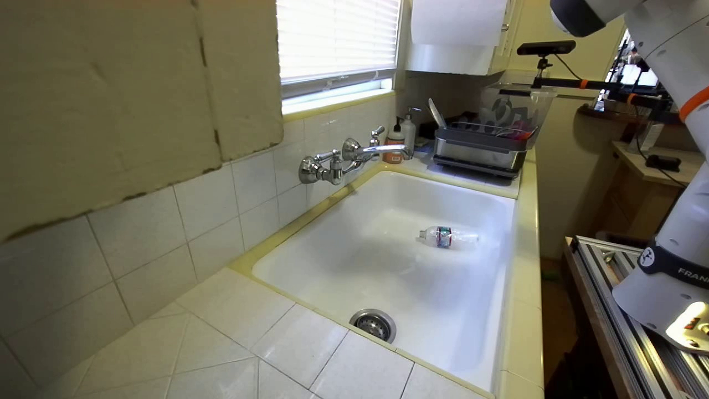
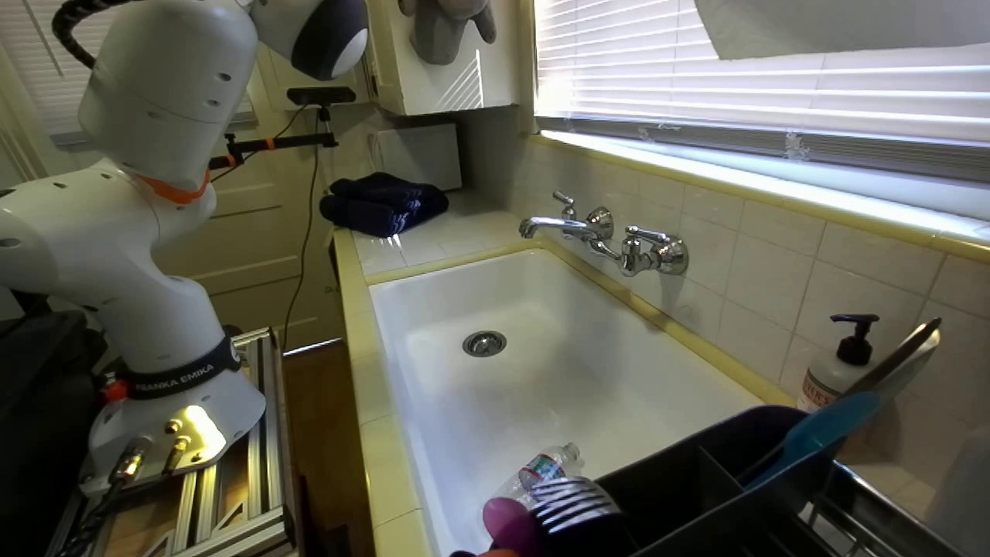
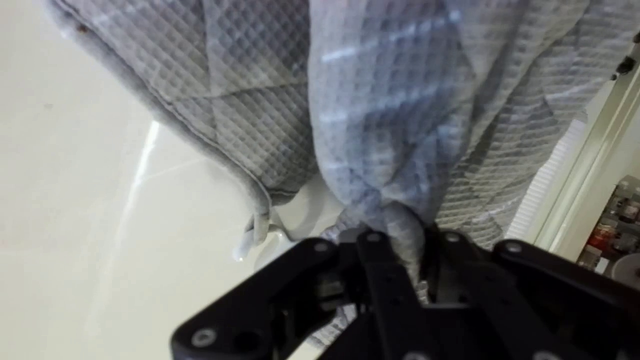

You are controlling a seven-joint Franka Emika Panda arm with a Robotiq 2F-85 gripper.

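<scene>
In the wrist view a grey-blue, waffle-weave cloth fills the upper part of the picture. My gripper is shut on a bunched fold of it, and loose parts spread out on both sides. One bound corner of the cloth is looped over a white hook to the left of the fingers. Neither exterior view includes the gripper; only the arm shows there. At the top of exterior view 2, a grey cloth-like shape hangs in front of the cabinet, its upper part cut off.
A clear plastic bottle lies in the white sink, otherwise empty. The faucet juts over the sink from the tiled wall. A dish rack stands at one end; a dark folded cloth lies on the opposite counter.
</scene>
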